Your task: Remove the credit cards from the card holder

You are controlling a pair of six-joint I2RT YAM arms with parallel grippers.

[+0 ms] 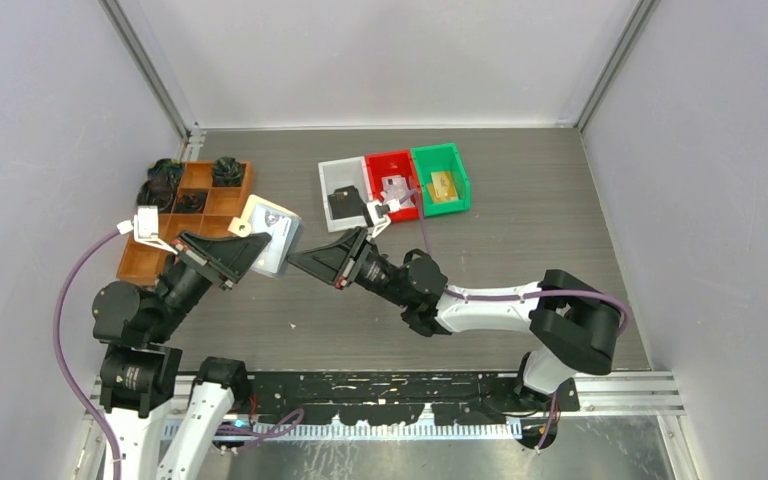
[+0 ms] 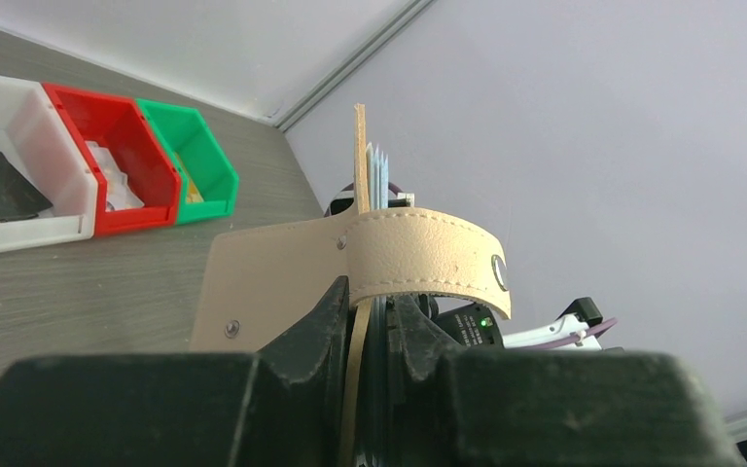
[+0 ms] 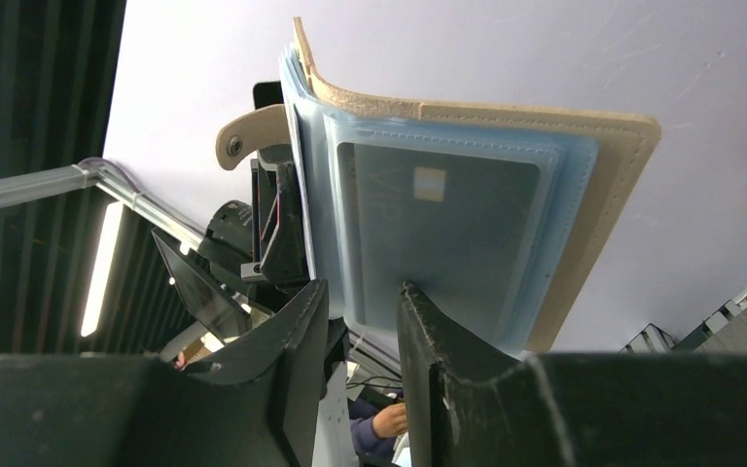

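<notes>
The tan card holder (image 1: 272, 235), a booklet with a strap and clear blue-edged sleeves, is held upright in my left gripper (image 1: 258, 243), shut on it. In the left wrist view its strap (image 2: 418, 248) arches over the sleeve edges. My right gripper (image 1: 296, 261) faces the sleeves from the right, fingers part open beside their lower edge. In the right wrist view a dark card marked VIP (image 3: 438, 224) shows inside a sleeve, just beyond the fingertips; whether they touch it I cannot tell.
White (image 1: 326, 176), red (image 1: 390, 160) and green (image 1: 438, 153) bins holding flat items stand at the back. An orange compartment tray (image 1: 222, 200) with dark bundles is at the left. The middle and right of the table are clear.
</notes>
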